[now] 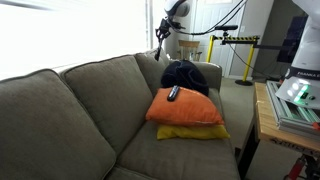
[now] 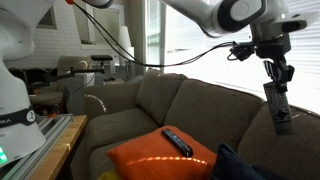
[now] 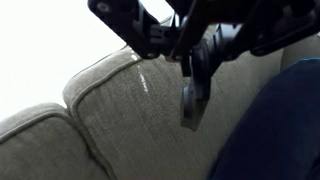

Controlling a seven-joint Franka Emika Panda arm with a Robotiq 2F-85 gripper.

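My gripper [image 2: 279,72] is shut on a grey, flat, remote-like object [image 2: 279,108], which hangs down from the fingers above the couch. In the wrist view, the same held object [image 3: 196,98] shows narrow and edge-on in front of the grey couch back. Exterior view 1 has the gripper [image 1: 161,36] high at the couch's far end. A black remote [image 2: 178,142] lies on the orange pillow [image 2: 135,160], away from the gripper. A dark navy pillow [image 1: 185,76] rests behind the orange one, below the gripper.
The grey couch [image 1: 60,125] has a tall backrest close to the held object. A yellow pillow [image 1: 192,131] lies under the orange one. To the right stands a wooden table [image 1: 265,125]. The front seat cushion is bare.
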